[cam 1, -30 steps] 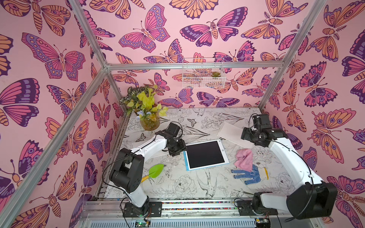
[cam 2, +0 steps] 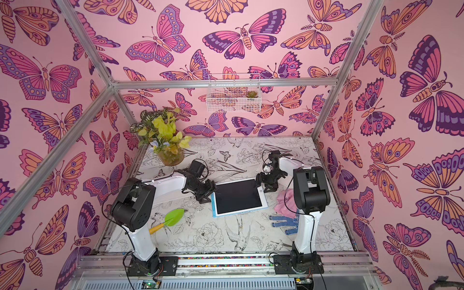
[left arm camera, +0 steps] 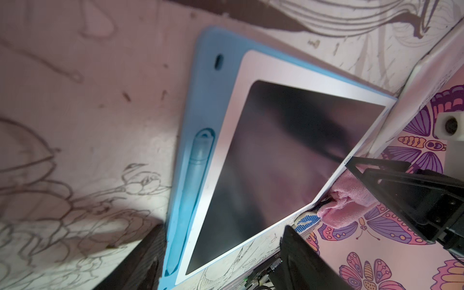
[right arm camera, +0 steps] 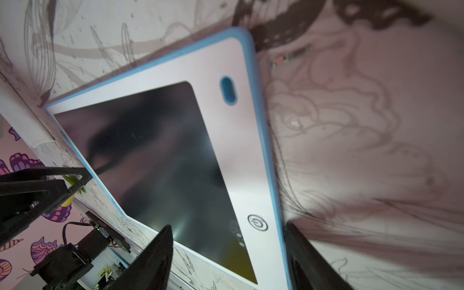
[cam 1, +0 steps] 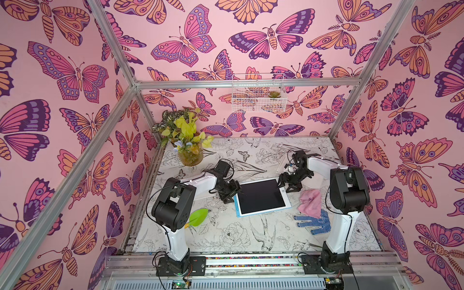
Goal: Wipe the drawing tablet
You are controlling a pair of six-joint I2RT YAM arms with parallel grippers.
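Note:
The drawing tablet (cam 1: 262, 196) lies flat on the table between my two arms, its screen dark inside a white frame with a blue backing. At its left edge is my left gripper, open, its fingers apart above the blue strip that holds a stylus (left arm camera: 190, 193). My right gripper hovers at the tablet's right edge, near the power button, with its fingers spread and nothing seen between them. A crumpled pink cloth (cam 1: 310, 202) lies on the table to the right of the tablet, apart from both grippers.
A blue dotted glove (cam 1: 314, 223) lies in front of the cloth. To the left front is a green toy shovel (cam 1: 197, 217). A flower vase (cam 1: 190, 155) stands at the back left. The table before the tablet is clear.
My right arm has swung in leftward from the right side to the tablet's right edge. The left gripper has shifted down and slightly right. Tablet and cloth have stayed put.

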